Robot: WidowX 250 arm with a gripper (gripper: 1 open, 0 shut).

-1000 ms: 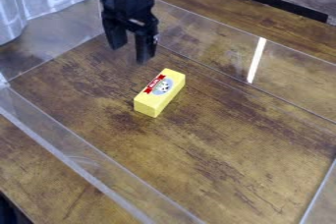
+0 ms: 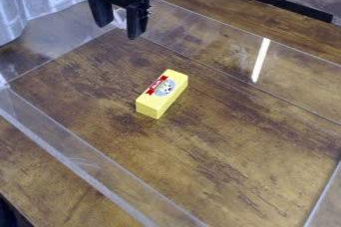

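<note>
A yellow box (image 2: 163, 100) with a red and white label lies at an angle on the middle of the wooden tray floor. My black gripper (image 2: 118, 24) hangs at the top left, above and behind the box and well apart from it. It stands open, with nothing visible between its fingers.
Clear walls edge the wooden floor (image 2: 240, 151) on the left and right. A pale, crumpled translucent sheet is at the top left corner. A white strip (image 2: 260, 60) shows at the upper right. The floor around the box is clear.
My gripper has moved a little up and to the left, away from the box. The box has not moved.
</note>
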